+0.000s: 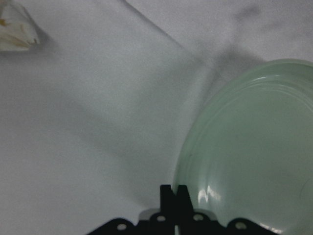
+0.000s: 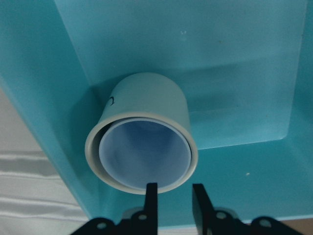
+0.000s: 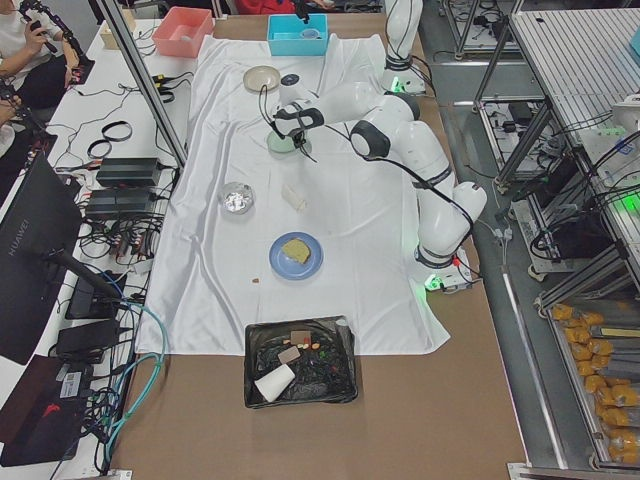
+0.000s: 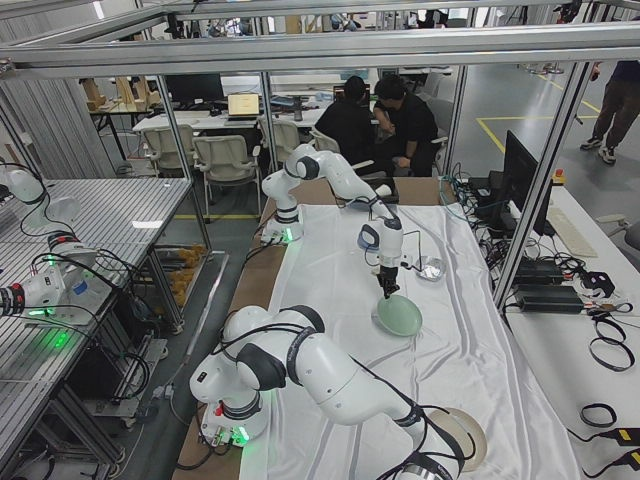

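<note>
My left gripper is shut, its tips at the rim of a green plate [image 1: 244, 147], holding it; a pale crumpled item [image 1: 14, 29] lies beside the plate, also seen as a light piece [image 3: 294, 198] in the camera left view. My right gripper is open above a blue bin [image 2: 244, 58], its fingers at the near rim of nested white and pale blue cups [image 2: 142, 152]. Whether they touch cannot be told.
A silver bowl [image 3: 237, 198], a blue plate [image 3: 285, 266] with a yellow sponge [image 3: 297, 250], a tan plate [image 3: 262, 78] and a black tray [image 3: 300, 388] are on the table. A pink bin [image 3: 183, 32] stands at the back left.
</note>
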